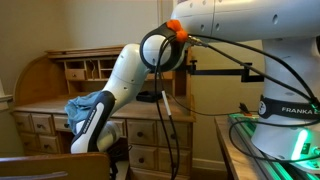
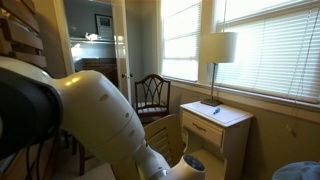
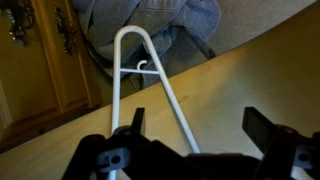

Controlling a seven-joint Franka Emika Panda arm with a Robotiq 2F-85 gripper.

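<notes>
My gripper is open in the wrist view, its dark fingers wide apart with nothing held between them. Below it, a slim white frame (image 3: 172, 90) with a rounded end and a crossbar lies across the view, partly hidden behind the left finger. Blue denim-like cloth (image 3: 178, 30) is bunched beyond the frame's rounded end. In exterior view 1 the arm reaches down and left in front of a wooden desk (image 1: 145, 130); the gripper end is low and hard to make out. Blue cloth (image 1: 82, 108) shows behind the arm there.
A wooden cabinet front (image 3: 45, 60) with dark handles fills the wrist view's left side. A brown wooden panel (image 1: 55, 167) stands low in front of the arm. In exterior view 2 are a white cabinet (image 2: 212, 130), a lamp (image 2: 217, 48) and a chair (image 2: 150, 92).
</notes>
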